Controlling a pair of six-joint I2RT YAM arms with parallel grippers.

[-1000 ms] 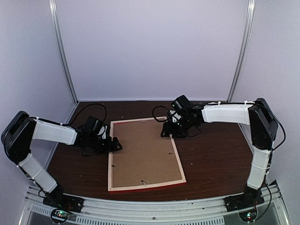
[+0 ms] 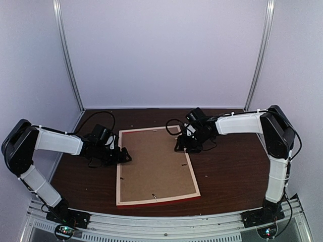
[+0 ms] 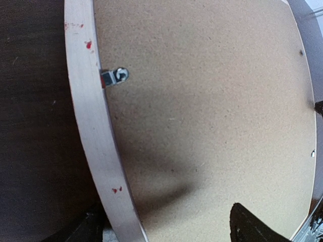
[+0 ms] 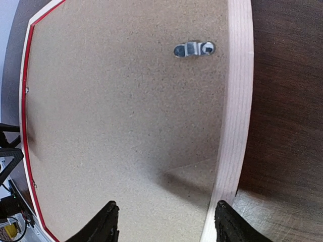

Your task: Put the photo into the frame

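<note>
The wooden frame [image 2: 118, 176] lies back side up on the table, its brown backing board [image 2: 154, 169] inside the pale rim. No photo shows. At the frame's left rim, my left gripper is open, its fingers on either side of the rim with a gap around it. Over the right rim, my right gripper stands part open; its right finger [image 4: 229, 224] is close to the rim and its left one [image 4: 103, 224] is over the board. Whether either touches cannot be told. A metal clip [image 4: 194, 49] lies on the board near the right rim.
Another metal clip [image 3: 115, 76] sits at the left rim, and a further clip [image 2: 154, 196] near the front rim. Bare dark table [image 2: 232, 176] is free to the right of the frame and to its left.
My right gripper has moved down toward the frame and a little to the right. The left arm and the frame have not moved.
</note>
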